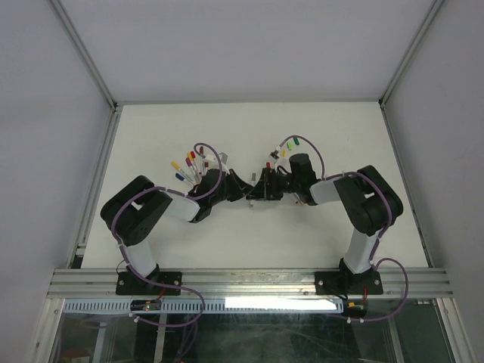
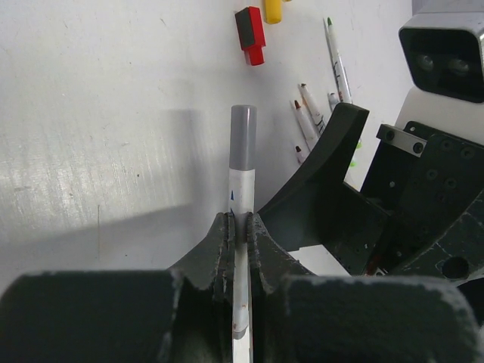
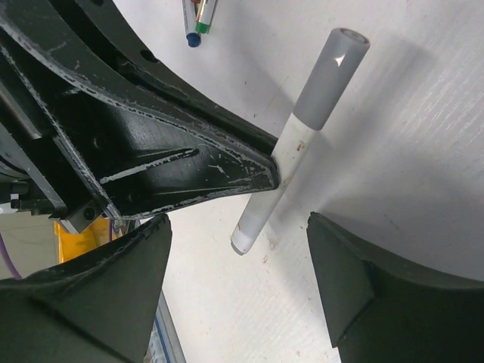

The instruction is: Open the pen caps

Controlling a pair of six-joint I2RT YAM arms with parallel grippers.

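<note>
A white marker with a grey cap stands tilted in my left gripper, which is shut on its white barrel; in the right wrist view the grey cap (image 3: 330,79) points up and away. My right gripper is part open around the lower part of the barrel, close beside the left gripper, its fingers not touching the pen in that view. In the top view both grippers (image 1: 253,185) meet at the middle of the table, the pen between them.
More pens (image 1: 185,166) lie at the left of the table and others (image 2: 336,60) on the right side. Loose caps, one red (image 2: 252,38), one yellow (image 2: 272,10), lie behind. The front of the table is clear.
</note>
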